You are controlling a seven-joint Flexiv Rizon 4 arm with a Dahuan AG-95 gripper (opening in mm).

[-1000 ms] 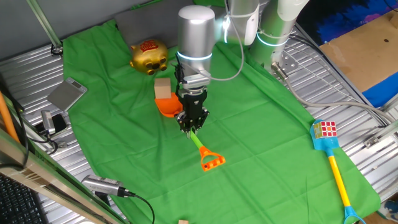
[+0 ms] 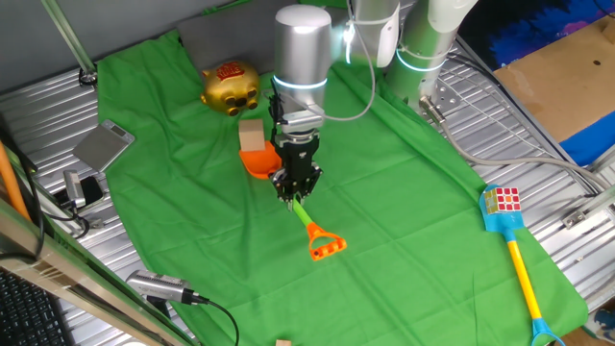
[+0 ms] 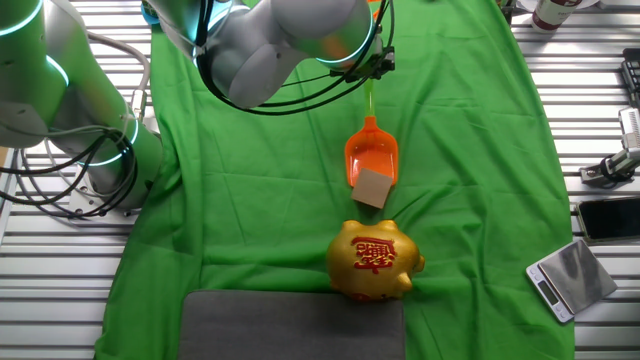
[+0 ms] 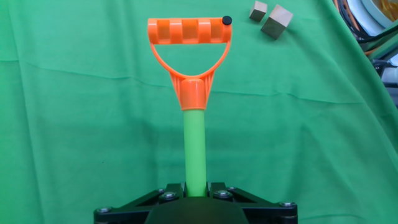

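Observation:
A toy shovel with an orange scoop [image 3: 371, 150], a green shaft [image 4: 195, 146] and an orange D-shaped handle [image 4: 189, 32] stretches across the green cloth. My gripper is shut on the green shaft, one finger against each side in the wrist view. In exterior view 1 the gripper [image 2: 296, 196] points down between the scoop and the handle, hiding part of the shaft. A wooden block [image 3: 371, 187] is at the scoop's front edge; whether it rests wholly inside, I cannot tell.
A golden piggy bank [image 3: 372, 260] stands beyond the block. On the right of exterior view 1 lies a blue and yellow shovel [image 2: 520, 269] with a puzzle cube [image 2: 503, 200] on its scoop. Two wooden blocks [image 4: 277, 22] show in the wrist view. Cloth right of the gripper is clear.
The orange handle has shifted very slightly up in exterior view 1. The gripper has hardly moved, and the block and piggy bank look unchanged.

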